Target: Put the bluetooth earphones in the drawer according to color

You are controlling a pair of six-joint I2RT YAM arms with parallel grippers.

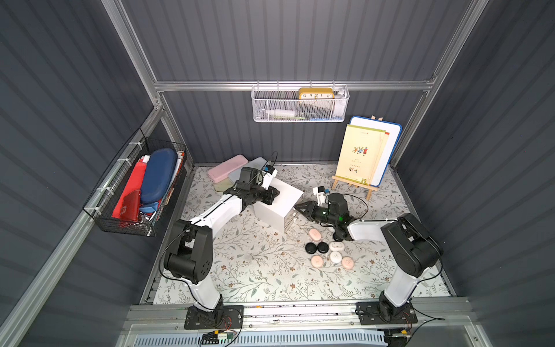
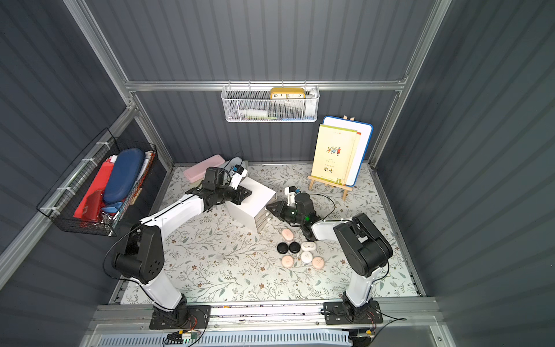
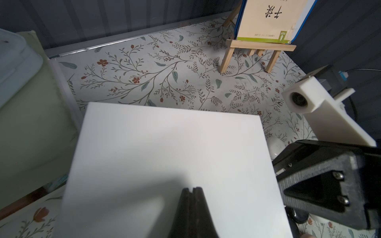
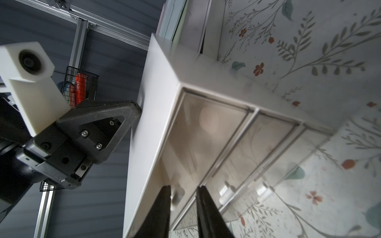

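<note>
A white drawer box [image 1: 279, 199] stands mid-table, with clear-fronted drawers and white knobs [image 4: 227, 192] facing right. My left gripper is shut on its top, nothing visible between its fingers. My right gripper is part open at the drawer fronts, its fingers either side of the top drawer's knob [image 4: 176, 194]. A pink shape shows through the top drawer front. Black cases [image 1: 310, 248], white cases [image 1: 336, 257] and pink cases [image 1: 316, 261] lie on the table in front of the right arm.
Pouches [image 1: 227, 168] lie behind the box at the back left. An easel with a board [image 1: 361, 154] stands at the back right; baskets hang on the back wall [image 1: 299, 115] and left wall. The front left of the table is clear.
</note>
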